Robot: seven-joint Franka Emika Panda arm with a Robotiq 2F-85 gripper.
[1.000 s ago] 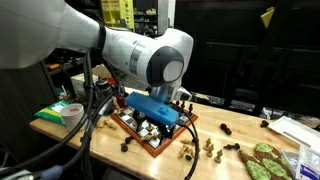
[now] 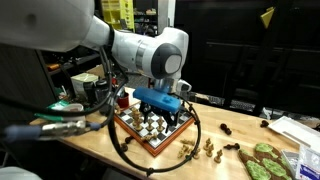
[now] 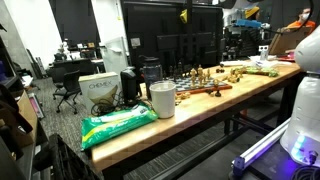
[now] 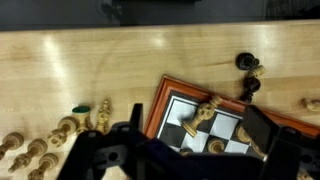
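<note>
A chessboard [image 4: 178, 112] with a brown border lies on the wooden table below my gripper. The gripper is open, its two dark fingers wide apart, and nothing shows between them but the board and pieces farther down. On the board's near corner in the wrist view, a light wooden piece [image 4: 201, 116] lies on its side. In exterior view 1 the arm hangs over the chessboard [image 2: 152, 149] and hides part of it.
Off the board lie several light pieces [image 4: 66, 129] and black pieces [image 4: 246, 61]. Exterior view 1 shows a green-and-brown mat [image 2: 262, 165] at the right. A white mug [image 3: 163, 99] and green bag [image 3: 118, 124] stand at the table's other end. The chessboard and chess pieces lie between.
In exterior view 1 the arm has shifted slightly up and to the right, and its cables have swung. Over the last second it moved. The pieces look unmoved.
</note>
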